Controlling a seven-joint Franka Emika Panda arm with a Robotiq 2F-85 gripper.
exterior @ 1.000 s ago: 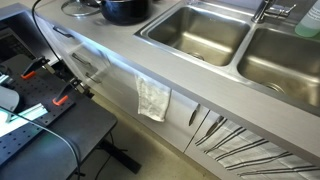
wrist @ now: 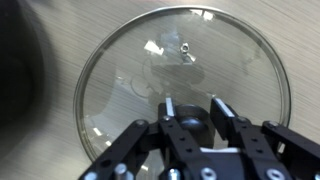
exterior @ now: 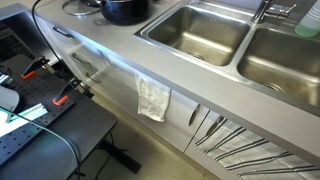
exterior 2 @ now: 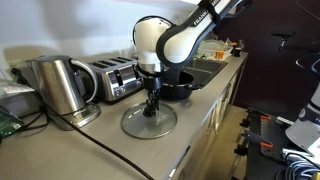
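A round glass lid (wrist: 125,85) with a metal rim lies on the counter. Its dark knob (wrist: 195,125) is seen between the fingers of my gripper in the wrist view. The fingers stand apart, one at each side of the knob; whether they touch it I cannot tell. From exterior view 2, the gripper (exterior 2: 151,104) points down over the middle of the lid (exterior 2: 135,123). Only part of the lid (exterior: 82,8) shows at the top of exterior view 1, and the gripper is out of that view.
A black pot (exterior 2: 178,90) stands close behind the lid, near the toaster (exterior 2: 121,82). The kettle (exterior 2: 68,92) is at the left, and a black cable (exterior 2: 90,140) crosses the counter. A double sink (exterior: 200,32) lies beyond the pot. The counter's front strip is clear but for the black cable.
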